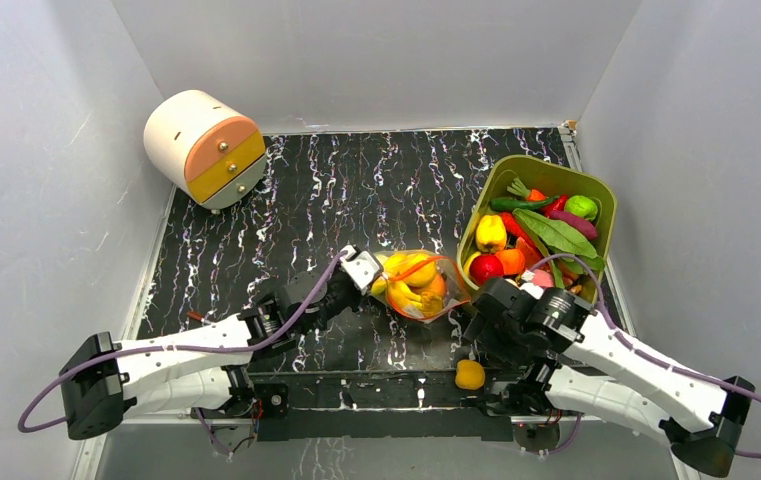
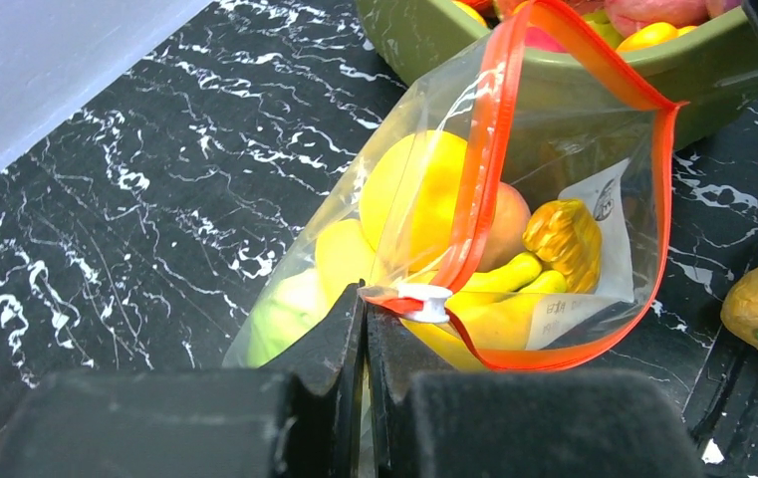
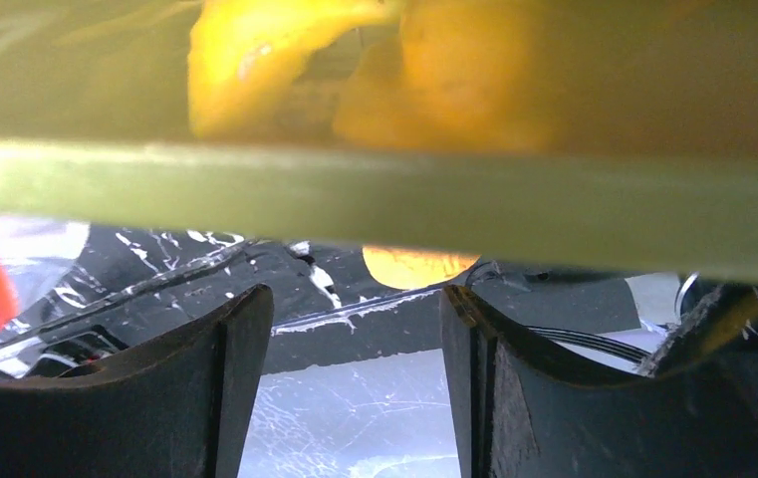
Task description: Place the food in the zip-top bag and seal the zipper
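Note:
A clear zip top bag (image 2: 594, 124) with an orange zipper rim gapes open, with yellow, orange and green food (image 1: 414, 285) inside it. My left gripper is shut on the bag's rim beside the white slider (image 2: 424, 302), lifting that edge. My right gripper stands part open with nothing between its fingers, close by the basket's near wall. Below and between those fingers, on the near edge of the table, lies a loose orange-yellow fruit (image 1: 470, 375), outside the bag.
A green basket (image 1: 607, 200) full of toy vegetables and fruit stands at the right, close to the bag. At the back left is a small drum-shaped drawer cabinet (image 1: 181, 140). The table's back is clear between the cabinet and the basket.

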